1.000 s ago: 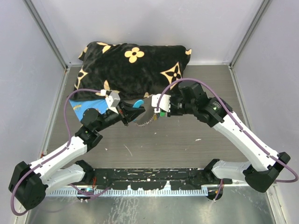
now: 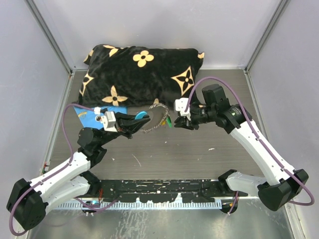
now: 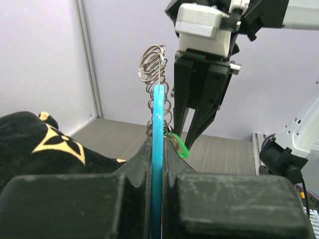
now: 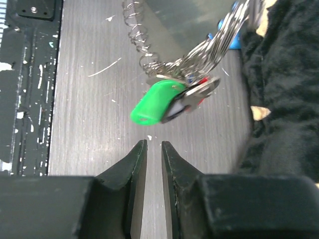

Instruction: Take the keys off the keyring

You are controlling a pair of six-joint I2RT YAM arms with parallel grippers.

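My left gripper (image 2: pixel 142 119) is shut on the blue handle of a flat grey plate with a coiled wire along its edge. A green tag (image 4: pixel 157 102) and silver keys (image 4: pixel 204 92) hang at the coil's end, partly blurred in the right wrist view. My right gripper is just right of the hanging bunch in the top view, with its fingertips slightly apart and nothing between them.
A dark patterned cloth (image 2: pixel 119 74) covers the back of the grey floor, with a blue sheet (image 2: pixel 87 117) at its left corner. The front middle of the floor is clear. White walls enclose the sides.
My right gripper has moved right, away from the bunch and left gripper, uncovering the green tag in the top view. The left arm has shifted slightly.
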